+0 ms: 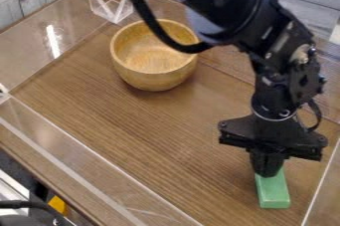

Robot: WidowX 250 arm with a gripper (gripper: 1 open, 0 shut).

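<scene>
The black gripper reaches down on the right side of the wooden table, low over a green rectangular block. Its fingertips sit at the block's back end and hide that part of it. The gripper looks shut, and whether it touches the block is unclear.
A wooden bowl stands at the back left of the table, with a clear plastic object behind it. The middle and front left of the table are bare. Table edges run along the left and right.
</scene>
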